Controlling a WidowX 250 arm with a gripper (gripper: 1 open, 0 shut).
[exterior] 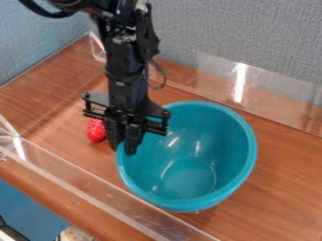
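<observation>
My black gripper [126, 136] hangs at the left rim of a large teal bowl [189, 169], its fingers down over that rim. Whether they still grip the rim is unclear. The bowl rests on the wooden table, nearly level, its empty inside facing up. A small red object [96, 130] with light specks lies just left of the gripper, partly hidden behind it.
Clear low walls [239, 87] run along the back and front of the wooden table [273, 188]. A grey padded wall [239, 38] stands behind. Bare table lies to the right of the bowl and at the far left.
</observation>
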